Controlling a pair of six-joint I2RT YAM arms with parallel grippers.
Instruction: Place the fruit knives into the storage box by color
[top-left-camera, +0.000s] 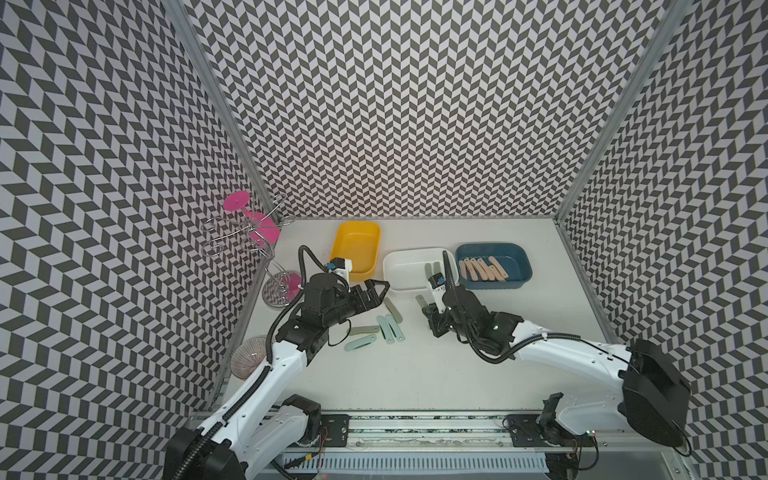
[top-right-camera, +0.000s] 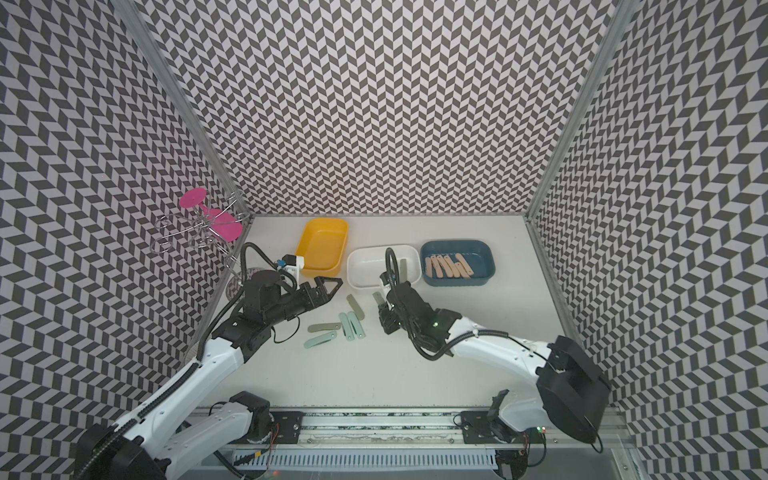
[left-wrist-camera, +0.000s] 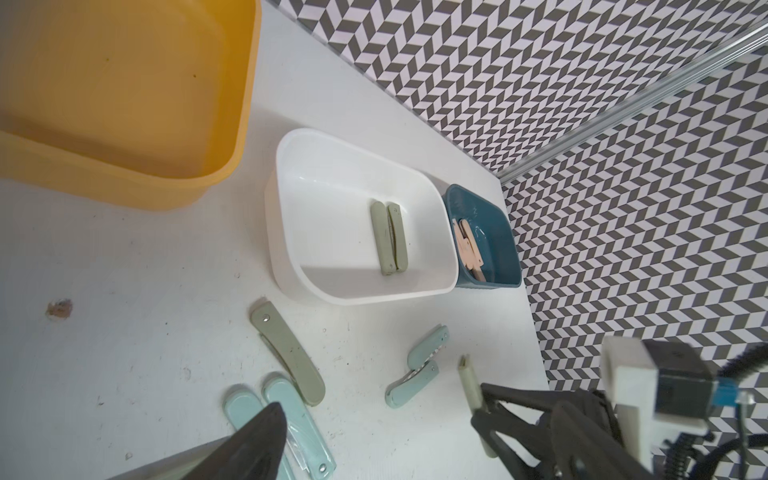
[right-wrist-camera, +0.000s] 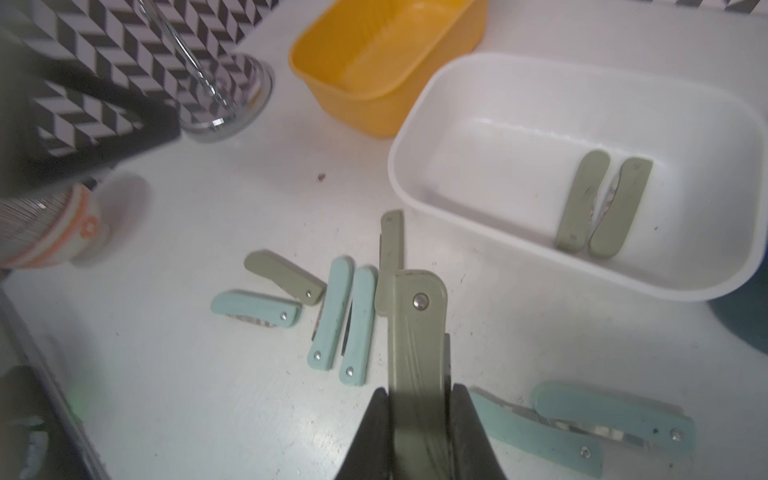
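Note:
My right gripper is shut on an olive knife (right-wrist-camera: 419, 336), raised above the table in front of the white box (right-wrist-camera: 496, 176), which holds two olive knives (right-wrist-camera: 581, 200). My left gripper (top-left-camera: 380, 289) hangs open and empty left of it. Loose on the table are more olive knives (left-wrist-camera: 286, 352) and several mint knives (right-wrist-camera: 324, 328); two mint ones (left-wrist-camera: 412, 382) lie to the right. The blue box (top-left-camera: 520, 268) at the right holds several peach knives (top-left-camera: 484, 268). The yellow box (top-left-camera: 356, 244) at back left is empty.
A wire stand with pink discs (top-left-camera: 260, 228) and a bowl (top-left-camera: 249, 358) stand along the left side. The front and right of the tabletop (top-left-camera: 480, 384) are mostly clear.

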